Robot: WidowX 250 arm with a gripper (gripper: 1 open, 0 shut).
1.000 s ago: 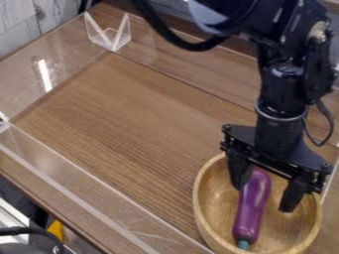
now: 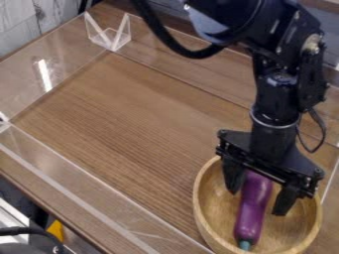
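A purple elongated object (image 2: 251, 215) with a teal tip lies in a round tan bowl (image 2: 212, 213) at the lower right. The black gripper (image 2: 260, 187) reaches down from above into the bowl, its two fingers open around the upper part of the purple object. Whether they touch it is unclear.
The wooden table (image 2: 99, 119) is largely bare to the left and behind the bowl. A clear plastic piece (image 2: 105, 31) stands at the back left. A dark object (image 2: 40, 240) shows at the lower left edge.
The gripper has shifted slightly left and down over the upper part of the purple object. The bowl and the object look unmoved.
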